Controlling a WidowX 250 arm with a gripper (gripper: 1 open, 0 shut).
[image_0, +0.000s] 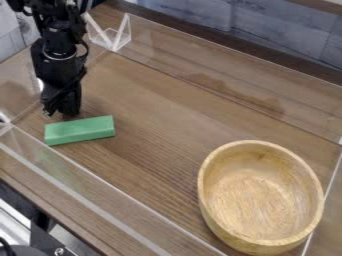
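My black gripper (63, 104) reaches down at the left of the table, its tips low near the tabletop, just behind a green block (79, 130). Its fingertips are dark and small; they look shut, with nothing clearly visible between them. The green block lies flat on the wood, apart from the large round wooden bowl (261, 195) at the lower right.
The middle and back of the wooden table (187, 80) are clear. Clear plastic braces stand along the left side and back left. The table's edge runs along the lower left.
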